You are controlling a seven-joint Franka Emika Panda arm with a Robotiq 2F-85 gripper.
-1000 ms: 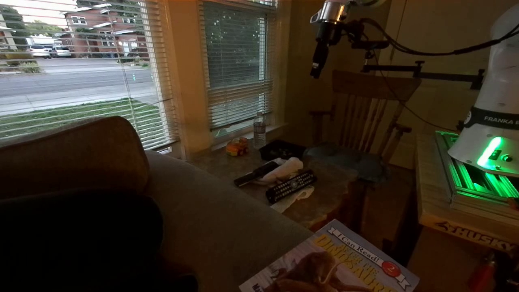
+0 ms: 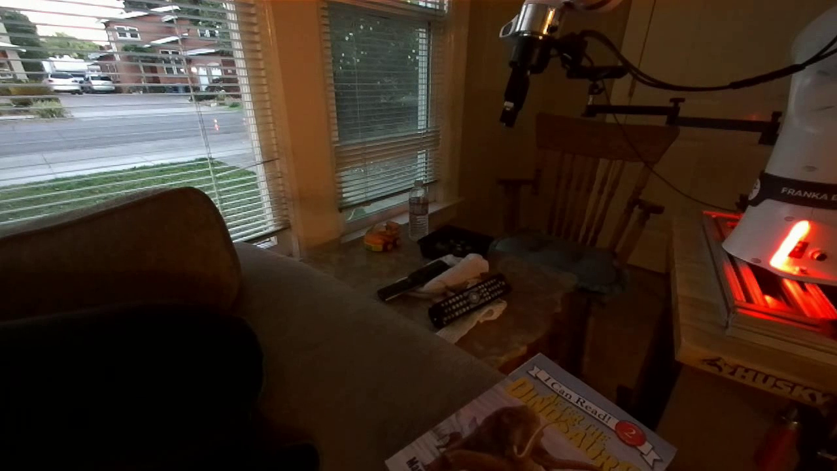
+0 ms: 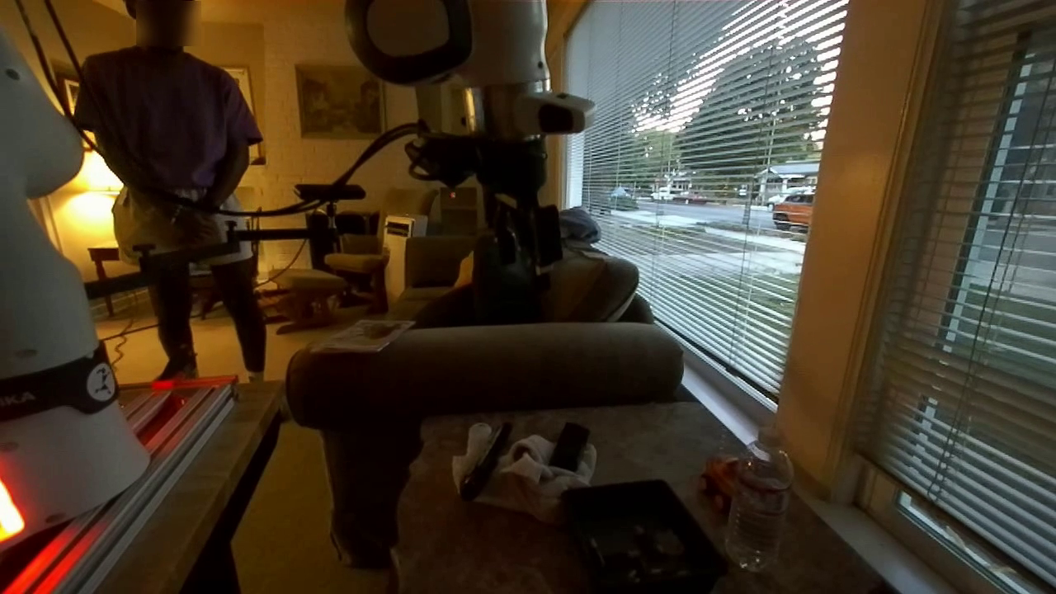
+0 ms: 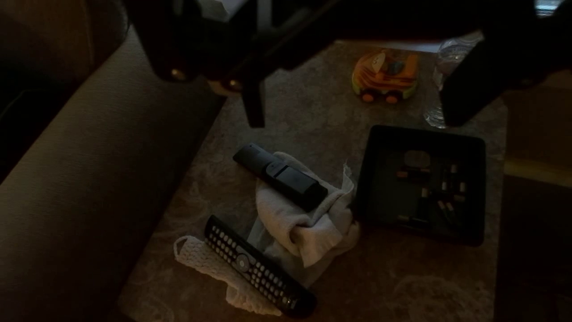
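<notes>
High above the stone-topped table (image 4: 429, 279), my gripper stands open, its dark fingers (image 4: 254, 104) wide apart with nothing between them. Exterior view 1 has the gripper (image 2: 508, 119) in the air near the chair back. On the table a black handset (image 4: 292, 180) rests on a crumpled pale cloth (image 4: 327, 236). A long black remote (image 4: 252, 268) lies across a knitted white cloth (image 4: 201, 255). Beside them sits a black tray (image 4: 367, 177) with several small dark pieces in it. Behind is an orange toy car (image 4: 386, 75).
A clear water bottle (image 3: 760, 505) stands upright by the window. The sofa arm (image 3: 485, 366) borders the table and carries a dinosaur book (image 2: 549, 424). A wooden chair (image 2: 600, 145) is beyond the table. One person (image 3: 168, 129) stands in the background.
The light at the robot's base has turned from green to red. The arm and the objects on the table look unmoved.
</notes>
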